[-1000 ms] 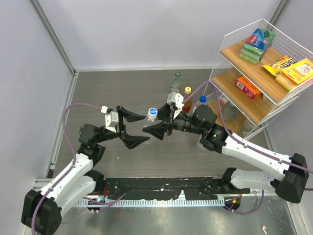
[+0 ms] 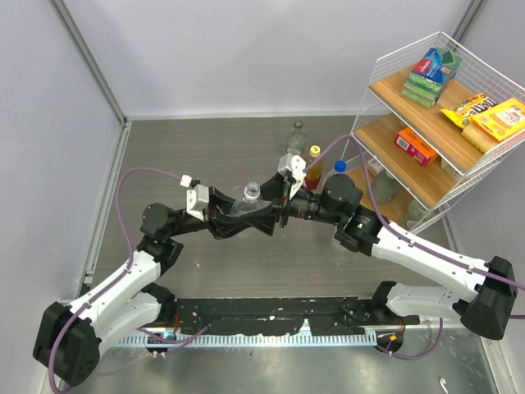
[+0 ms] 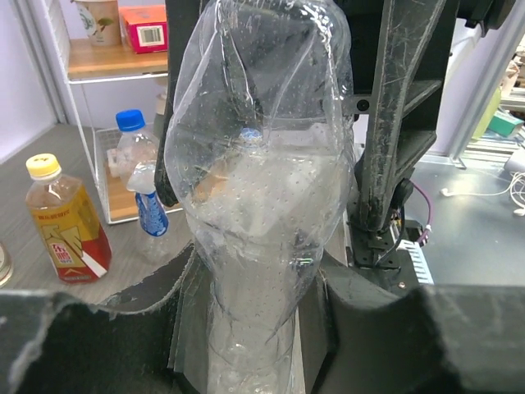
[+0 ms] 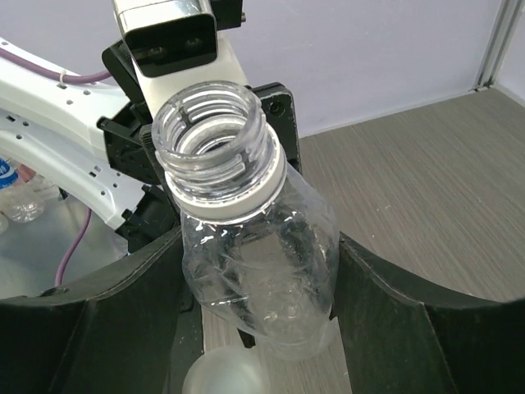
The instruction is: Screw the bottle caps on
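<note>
A clear plastic bottle with an uncapped, threaded neck is between my two grippers over the table. My left gripper is shut on it; in the left wrist view its fingers press round the crumpled bottle. My right gripper is round the bottle too, part open by the look of it, though whether it grips cannot be told. In the right wrist view the open mouth faces up between that gripper's fingers.
Standing behind are a green bottle, a yellow-capped bottle and a blue-capped bottle. A wire shelf with snacks fills the right; the table's left part is clear.
My left gripper has moved right and closed on the bottle. The blue-and-white top seen on the bottle earlier in the top view is no longer visible; the neck now shows open.
</note>
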